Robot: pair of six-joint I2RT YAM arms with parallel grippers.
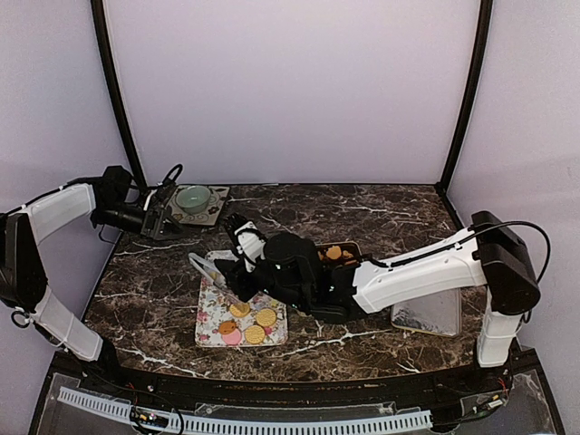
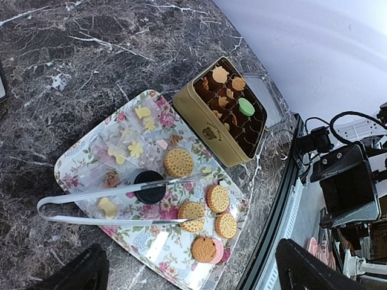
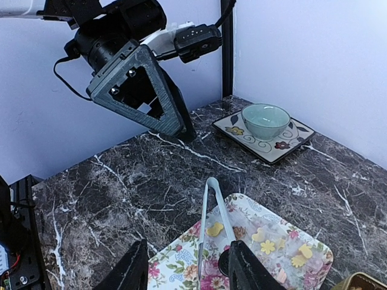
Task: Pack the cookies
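Observation:
A patterned tray (image 2: pixel 130 115) holds several round cookies (image 2: pixel 178 162), a black disc (image 2: pixel 149 188) and small yellow shapes (image 2: pixel 107 207). Long silver tongs (image 2: pixel 78 197) stretch across it, their bend just past the tray's edge; one leg crosses the black disc. Above the tray, my right gripper has its fingers apart. The tongs show between and beyond those fingers in the right wrist view, with no firm hold visible. Shut is not how my left gripper stands: it is open and empty, at the far left. Right of the tray sits a compartmented box (image 2: pixel 202 121) with cookies inside.
Behind stands a pale green bowl (image 3: pixel 265 118) on a square plate (image 3: pixel 230 130), close to the left arm. A clear lid (image 1: pixel 430 311) lies at the right of the table. The left front of the marble table is free.

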